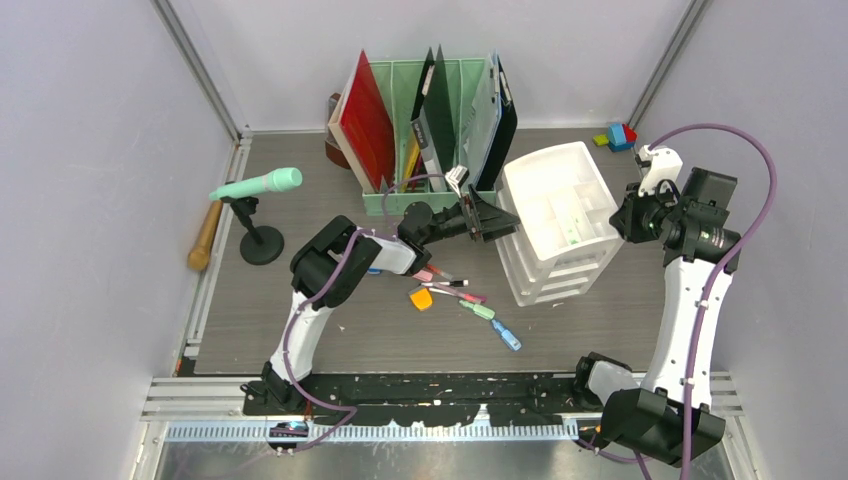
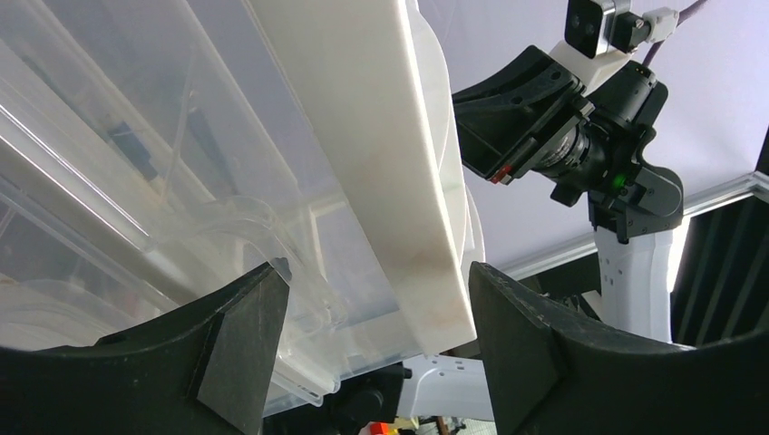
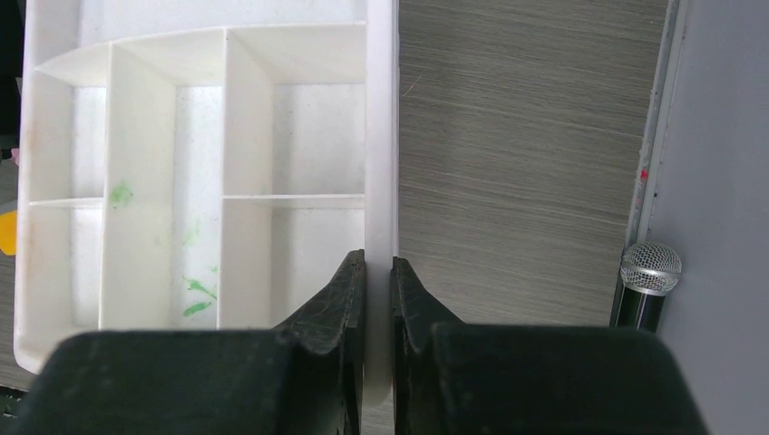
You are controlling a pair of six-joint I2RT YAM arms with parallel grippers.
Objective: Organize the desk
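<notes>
A white drawer unit with clear drawers stands right of the desk's middle. Its top tray has compartments with green stains. My right gripper is shut on the unit's right top rim. On the other side, my left gripper is at the unit's left side. In the left wrist view its fingers stand wide apart with the unit's white edge and part of a clear drawer between them; whether they press on it cannot be told. Loose pens and markers lie with an orange piece on the desk.
A green file rack holds upright folders behind my left arm. A mint microphone rests on a black stand at the left, near a wooden bat. Colored blocks sit at the back right. Another microphone lies along the right wall.
</notes>
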